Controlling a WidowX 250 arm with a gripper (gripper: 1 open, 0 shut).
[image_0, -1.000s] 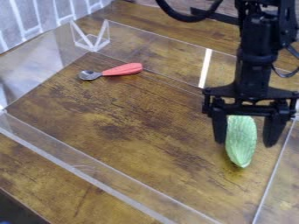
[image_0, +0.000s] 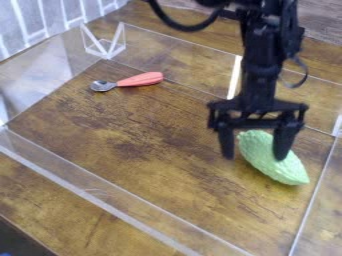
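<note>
My black gripper (image_0: 254, 143), blurred, hangs at the right of the camera view with its fingers apart, just over the upper end of a pale green elongated vegetable (image_0: 275, 162). The vegetable lies slanted on the wooden surface, its lower end toward the right. Whether the fingers touch it, I cannot tell.
A spoon with a red handle (image_0: 140, 79) lies at the upper left. Clear plastic walls (image_0: 107, 210) border the wooden work area (image_0: 134, 145), whose middle is bare.
The gripper has moved left over the vegetable, which now lies more slanted, its lower end swung to the right.
</note>
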